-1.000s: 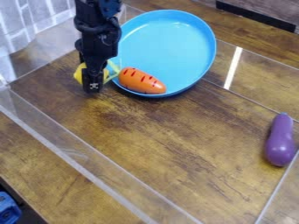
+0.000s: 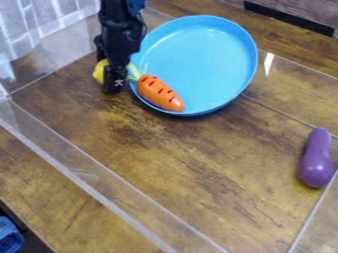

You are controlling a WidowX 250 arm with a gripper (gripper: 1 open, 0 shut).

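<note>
The black gripper (image 2: pixel 117 71) comes down from the top left, at the left edge of a blue plate (image 2: pixel 199 54). It is shut on a yellow object (image 2: pixel 101 73), mostly hidden behind its fingers. An orange carrot (image 2: pixel 160 93) with pale green leaves lies tilted on the plate's lower left, its leaves touching or beside the gripper; which of these I cannot tell.
A purple eggplant (image 2: pixel 315 158) lies on the wooden table (image 2: pixel 172 188) at the right. Clear plastic walls run along the left. A blue item (image 2: pixel 7 235) sits at the lower left corner. The middle and front of the table are clear.
The plate has shifted slightly right and down, and the carrot has turned to a steeper angle. The gripper has moved slightly up with the yellow object.
</note>
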